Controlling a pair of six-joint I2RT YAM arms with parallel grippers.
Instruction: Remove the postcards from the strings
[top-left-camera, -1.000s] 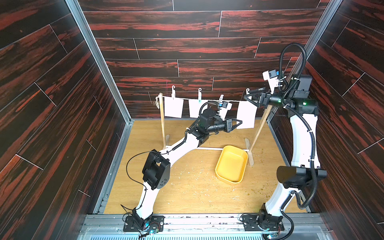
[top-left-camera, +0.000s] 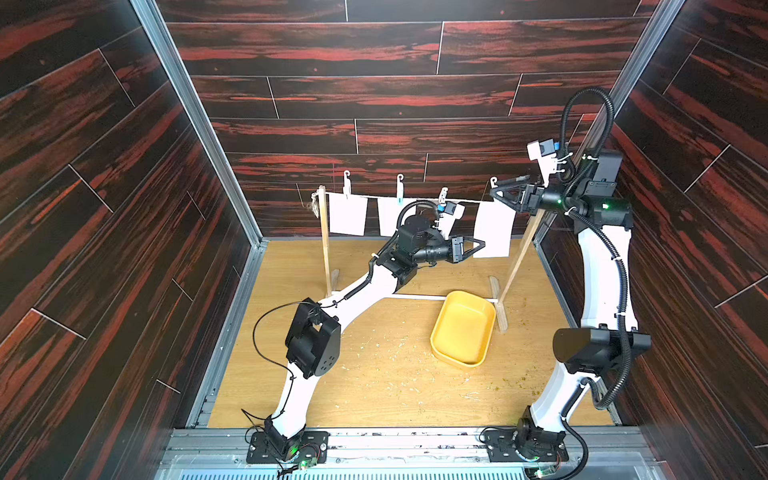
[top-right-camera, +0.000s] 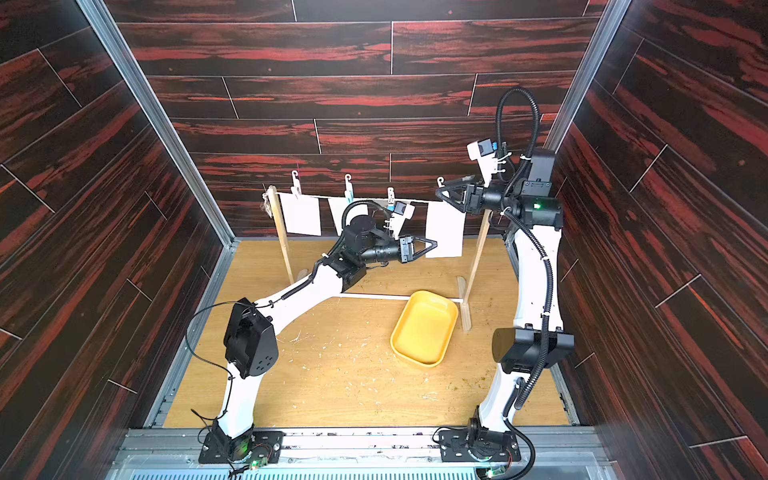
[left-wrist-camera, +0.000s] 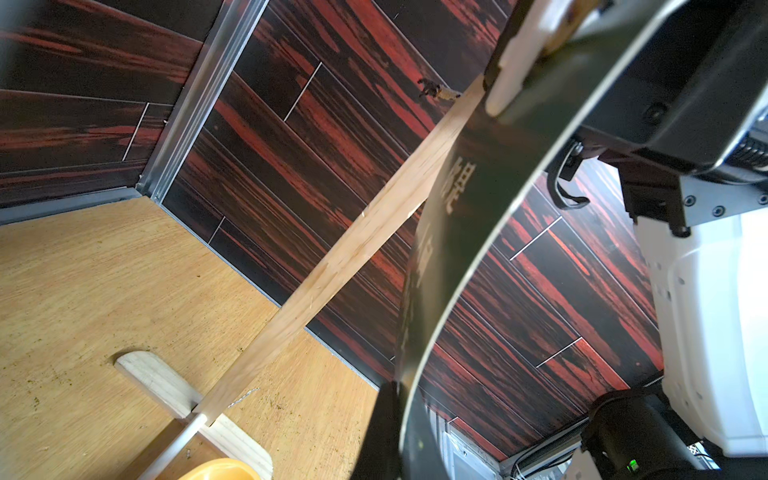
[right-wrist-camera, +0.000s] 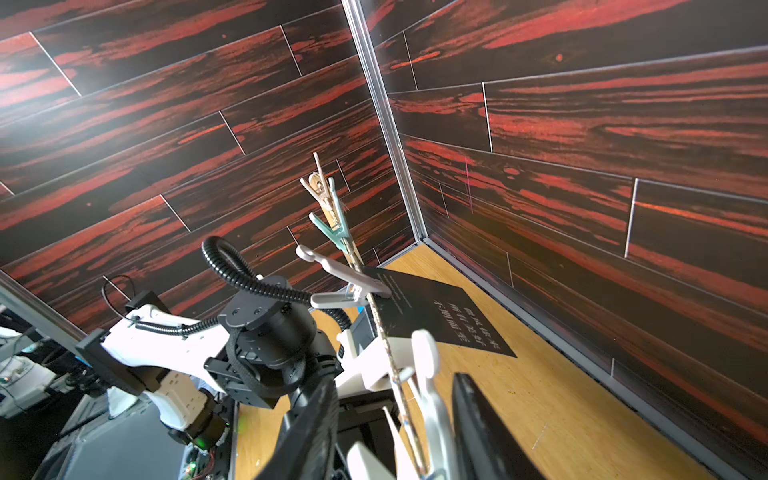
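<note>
White postcards hang from a string in the top left view: a left one (top-left-camera: 348, 216), a middle one (top-left-camera: 392, 216) and a right one (top-left-camera: 496, 232). My left gripper (top-left-camera: 482, 243) is shut on the lower left edge of the right postcard. In the left wrist view that card's dark printed face (left-wrist-camera: 472, 200) bows upward from between the fingertips. At the string, my right gripper stands part open around a white clothespin (right-wrist-camera: 436, 416), one finger (right-wrist-camera: 480, 420) on each side. Whether the fingers touch the pin cannot be made out.
A yellow bin (top-left-camera: 464, 328) stands on the table below the right postcard. Wooden posts (top-left-camera: 520, 260) hold the string at both ends. Another clothespin (top-left-camera: 442, 196) sits above the left arm, which hides what is below it. The front left of the table is clear.
My right gripper has shifted very slightly, and its fingertips look closer together around the clothespin. The left arm and the right postcard look unmoved.
</note>
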